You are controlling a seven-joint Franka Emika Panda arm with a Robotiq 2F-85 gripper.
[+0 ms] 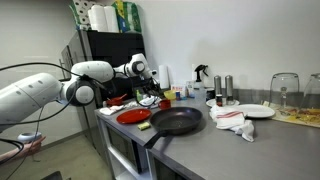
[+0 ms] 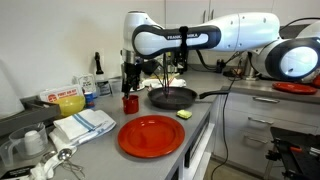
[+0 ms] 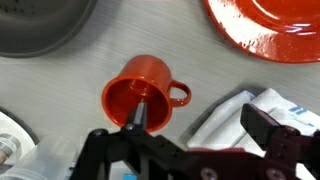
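Note:
A red mug [image 3: 150,72] stands on the grey counter in the wrist view, its opening toward the camera and its handle pointing toward the red plate's side. My gripper is open above the counter, its dark fingers spread wide with nothing held between them. One finger overlaps the mug's lower edge in that view. From the side, the gripper [image 2: 130,82] hangs just over the mug [image 2: 131,105], which appears upright. A red plate [image 2: 151,138] lies on the counter close by, and a black frying pan [image 1: 177,121] sits on its other side.
A white towel [image 2: 84,124] lies beside the mug. A yellow-green sponge [image 2: 183,114] is near the pan. Bottles [image 1: 199,92] and a yellow bowl [image 2: 71,104] stand toward the back. The counter right of the pan holds a white towel, a white plate and glassware in the first exterior view.

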